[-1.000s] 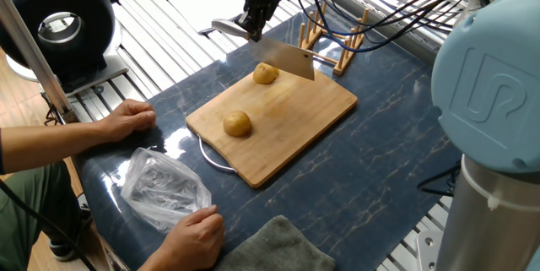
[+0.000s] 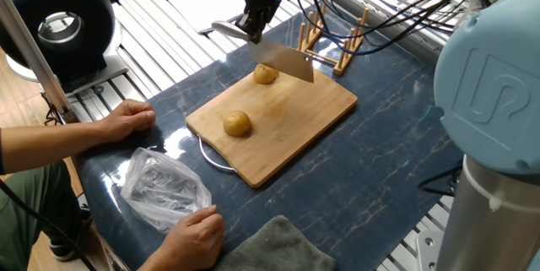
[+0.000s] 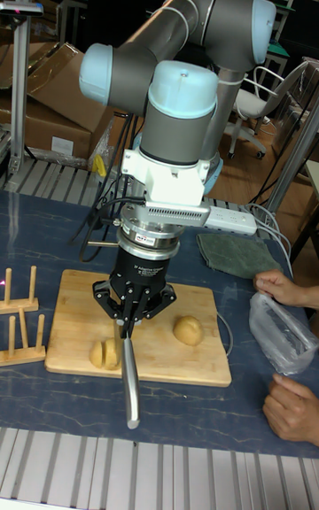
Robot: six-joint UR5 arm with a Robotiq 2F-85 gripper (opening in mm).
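Observation:
A cleaver-like knife with a broad metal blade (image 2: pixel 285 58) and a silver handle (image 3: pixel 131 387) is held in my black gripper (image 3: pixel 133 318), which is shut on the handle. In exterior view 1 the blade hangs over the far part of the wooden cutting board (image 2: pixel 291 123), close to a potato (image 2: pixel 265 74) that it partly hides. From the other side, that potato (image 3: pixel 103 353) shows a dividing line, with a thinner piece standing against the larger one. A second, rounded potato (image 3: pixel 188 329) rests on the board, clear of the knife.
A wooden peg rack (image 2: pixel 341 51) stands beyond the board. A person's hands (image 2: pixel 194 235) rest at the table's edge near a clear plastic bag (image 2: pixel 164 188). The grey cloth (image 2: pixel 278 247) lies at the front. Dark tabletop right of the board is bare.
The blade and the arm's blue joint cap have shifted very slightly. The potatoes, board, bag and hands look the same.

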